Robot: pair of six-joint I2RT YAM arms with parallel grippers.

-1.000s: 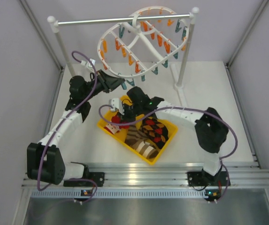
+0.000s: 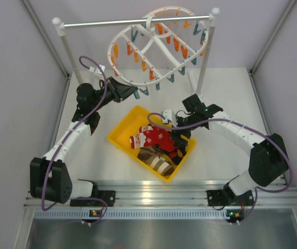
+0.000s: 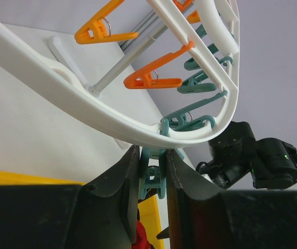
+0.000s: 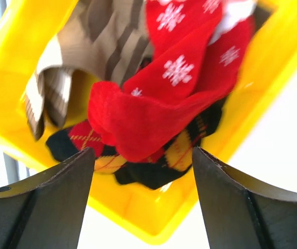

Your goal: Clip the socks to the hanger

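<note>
In the left wrist view my left gripper is shut on a teal clip (image 3: 162, 181) hanging from the white hanger's (image 3: 132, 129) lower rim. Over the right part of the yellow basket (image 2: 118, 137), my right gripper (image 2: 179, 140) stands open. Between and beyond its fingers, the right wrist view has a bunched red sock with white snowflakes (image 4: 148, 122) lying in the basket. Under it is a black sock with red and yellow diamonds (image 4: 179, 150), partly covered. A brown striped sock (image 4: 112, 49) lies beside them. No sock is on the held clip.
Orange and teal clips (image 2: 177, 44) hang all round the hanger, which is carried by a white rail (image 2: 107, 23) on two posts. White table (image 2: 226, 98) is bare to the right of the basket.
My right gripper has moved right and slightly toward the front across the basket. The red sock has shifted right with it, now over the diamond sock, and lies below the open fingers. My left arm has stayed still.
</note>
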